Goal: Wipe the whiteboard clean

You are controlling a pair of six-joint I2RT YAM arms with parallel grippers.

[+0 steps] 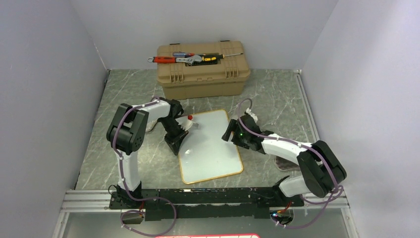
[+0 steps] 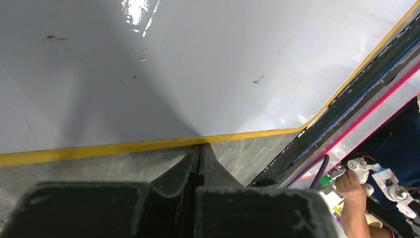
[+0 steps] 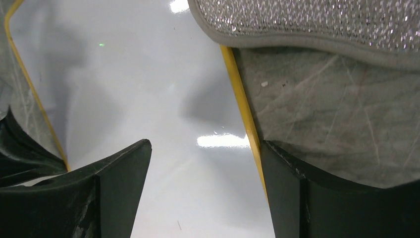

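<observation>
The whiteboard point(image 1: 210, 156), white with a yellow rim, lies on the grey table, slightly turned. Small dark specks point(image 2: 256, 81) show on its surface in the left wrist view. At its left edge my left gripper is shut on the yellow rim point(image 2: 237, 136). Over the opposite edge, my right gripper stands part open; one finger point(image 3: 131, 166) is above the white surface, while the other is just outside the rim. A grey glittery pad with a rounded border point(image 3: 317, 25) covers part of that edge in the right wrist view; I cannot tell if it touches the board.
At the back stands a tan toolbox point(image 1: 205, 89) with a red-handled wrench point(image 1: 166, 60) and screwdrivers on top. A dark grey object point(image 1: 286, 164) lies at the right, partly behind my right arm. Walls close in both sides. Bare table point(image 1: 94, 163) shows at left.
</observation>
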